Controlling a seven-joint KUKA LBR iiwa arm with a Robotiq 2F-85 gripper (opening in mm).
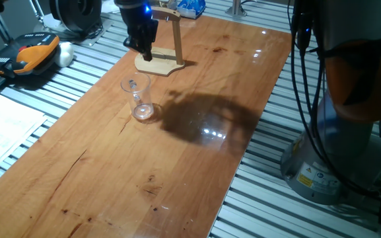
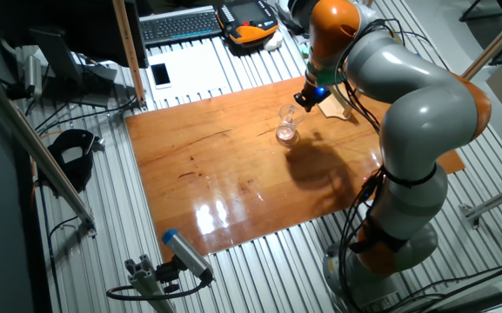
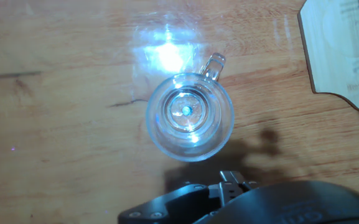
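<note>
A clear glass mug (image 1: pixel 139 99) stands upright on the wooden tabletop. In the wrist view I look down into the mug (image 3: pixel 190 117), its handle (image 3: pixel 214 66) pointing to the upper right. My gripper (image 1: pixel 148 58) is in the air beyond the mug and apart from it, near the wooden stand (image 1: pixel 160 65). From the second exterior view, the gripper (image 2: pixel 304 101) appears just above and to the right of the mug (image 2: pixel 287 135). The fingertips (image 3: pixel 230 179) come together at the wrist view's lower edge; the gripper looks shut, with nothing visible between them.
The wooden stand has an upright post (image 1: pixel 177 41). An orange and black device (image 1: pixel 24 54) and paper sheets (image 1: pixel 5 129) lie on the slatted metal surface beside the tabletop. Much of the tabletop (image 1: pixel 104 188) nearer the first exterior camera is bare.
</note>
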